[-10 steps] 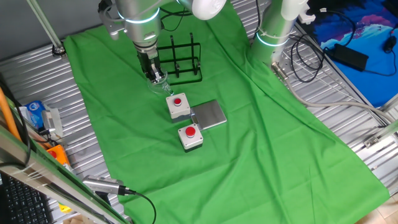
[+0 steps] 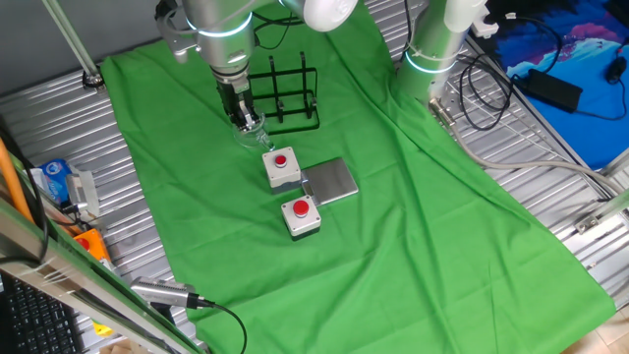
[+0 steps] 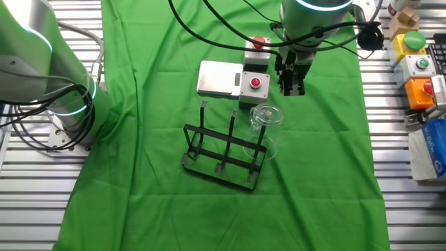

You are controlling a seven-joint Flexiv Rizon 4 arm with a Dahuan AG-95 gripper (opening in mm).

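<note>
A clear glass mug (image 3: 267,131) stands on the green cloth beside the black wire rack (image 3: 224,155). In exterior view 1 the mug (image 2: 252,135) is partly covered by my gripper (image 2: 245,120), which points downward over it. From exterior view 2, my gripper (image 3: 293,91) appears clear of the mug, off to one side of its rim. Its fingers are dark and small in both views, so how far apart they stand does not show. Two white boxes with red buttons, one nearer the mug (image 2: 281,168) and the other farther off (image 2: 301,215), sit by a flat silver scale (image 2: 331,181).
The rack (image 2: 285,101) stands close by the gripper. The base of my own arm (image 2: 432,59) rises at the cloth's far right edge. Black cables (image 3: 230,43) hang across exterior view 2. Much of the cloth's front half (image 2: 423,265) is bare.
</note>
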